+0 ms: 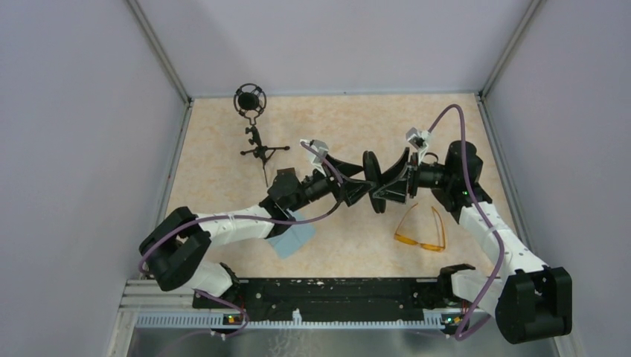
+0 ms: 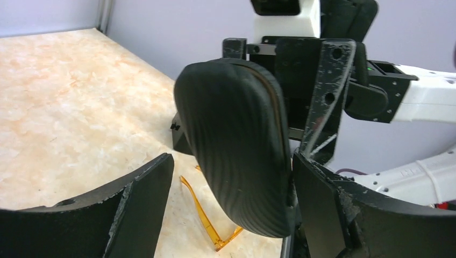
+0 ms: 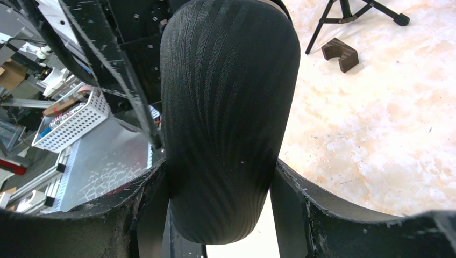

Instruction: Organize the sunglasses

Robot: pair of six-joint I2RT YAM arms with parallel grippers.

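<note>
A dark, ribbed glasses case [image 1: 374, 182] is raised off the table, and my right gripper [image 1: 383, 183] is shut on it. In the right wrist view both fingers [image 3: 150, 207] press its sides. From the left, my left gripper [image 1: 364, 178] faces the case at close range, open. In the left wrist view the case [image 2: 234, 140] stands between its spread fingers; its edge meets the right-hand finger in view, though contact is hard to judge. Orange-framed sunglasses [image 1: 419, 243] lie on the table below the right arm, temples unfolded.
A light blue cloth [image 1: 295, 236] lies partly under the left arm. Farther back stands a black tripod [image 1: 258, 143] with a round mount, near a small brown notched block [image 3: 341, 54]. The table's back middle is clear.
</note>
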